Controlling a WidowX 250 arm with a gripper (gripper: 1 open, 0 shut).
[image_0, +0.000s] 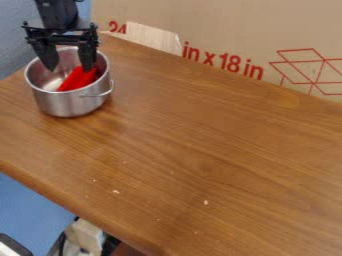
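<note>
A steel pot stands at the left end of the wooden table. A red object lies inside it, leaning toward the right side. My black gripper is open over the top of the pot, above and around the upper part of the red object, not closed on it.
A cardboard panel with red printing stands along the back. The middle and right of the table are clear. Blue surface shows beyond the table's left edge, with some items at the lower left corner.
</note>
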